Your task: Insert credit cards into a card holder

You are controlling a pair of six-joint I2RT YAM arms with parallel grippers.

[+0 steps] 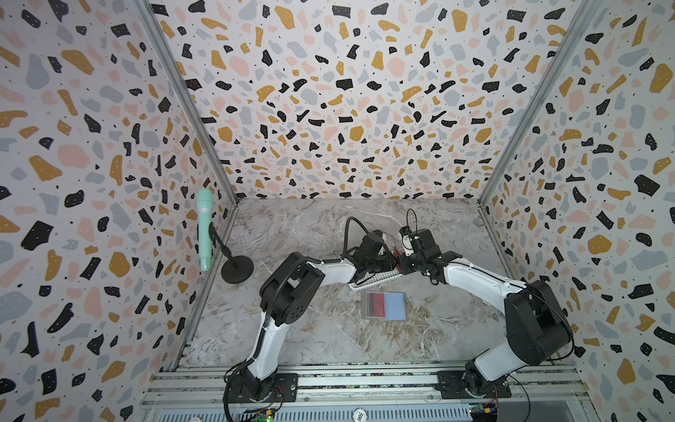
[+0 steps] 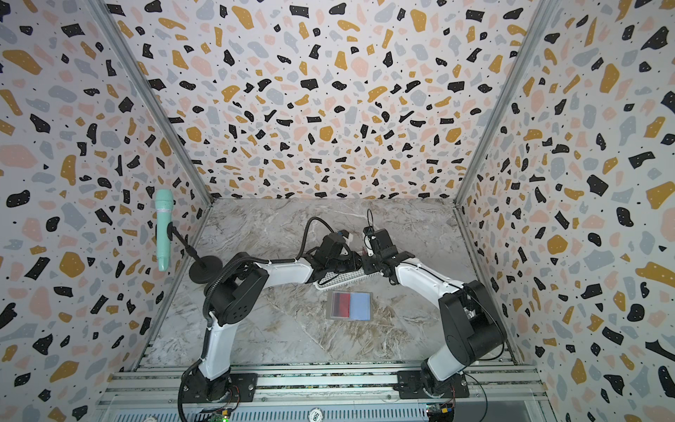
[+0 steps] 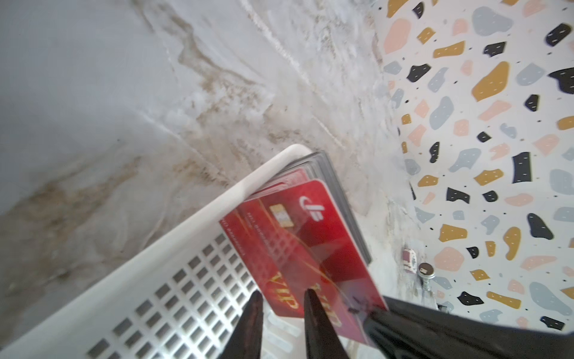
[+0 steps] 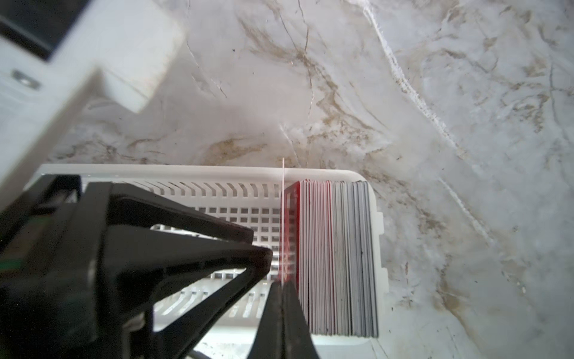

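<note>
A red VIP card (image 3: 299,251) stands in the white mesh basket, in front of the stacked cards (image 4: 334,257). Seen edge-on in the right wrist view, this card (image 4: 282,221) is a thin line apart from the stack, and my right gripper is shut on its near end. My left gripper is beside the card's face, its fingers a little apart with nothing between them. On the table in front of the basket lies the open card holder (image 1: 384,306), grey and red at left, pale blue at right.
The white basket (image 4: 239,173) has its stack at the right end and bare mesh to the left. Both arms meet closely over it. A green microphone on a black stand (image 1: 237,268) is at far left. The table's front is clear around the holder.
</note>
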